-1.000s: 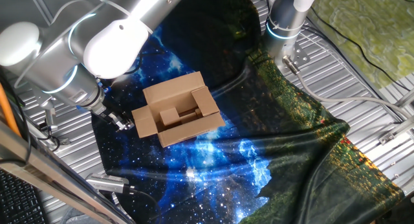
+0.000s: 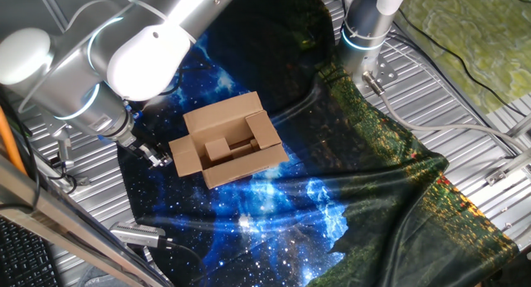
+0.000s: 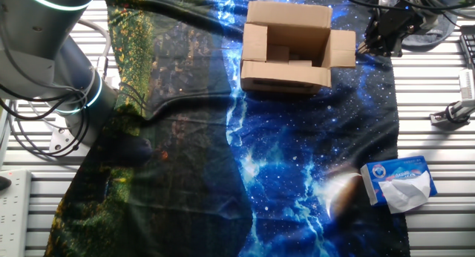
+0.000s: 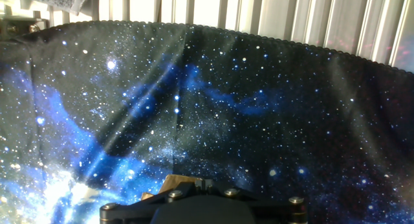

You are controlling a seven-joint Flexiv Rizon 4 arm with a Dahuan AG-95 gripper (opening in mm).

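Observation:
An open cardboard box (image 2: pixel 236 167) sits on the dark galaxy-print cloth with its flaps spread outward. Smaller cardboard pieces (image 2: pixel 217 148) show inside it. My gripper (image 3: pixel 361 49) is at the outer edge of the box's side flap (image 3: pixel 343 49). In the wrist view, the gripper appears shut, its tips close together at the bottom edge, with a tan corner of the flap (image 4: pixel 171 183) just behind and to the left. Whether the flap's edge is between the fingertips cannot be told; the black gripper body hides much of that spot.
A blue tissue pack (image 3: pixel 401 183) lies near a cloth edge, well away from the box. My own arm's base column (image 2: pixel 365 38) stands across the table. Folds run through the cloth (image 3: pixel 185 175), which is otherwise mostly clear. A grey adapter (image 2: pixel 139 235) lies near the keyboard.

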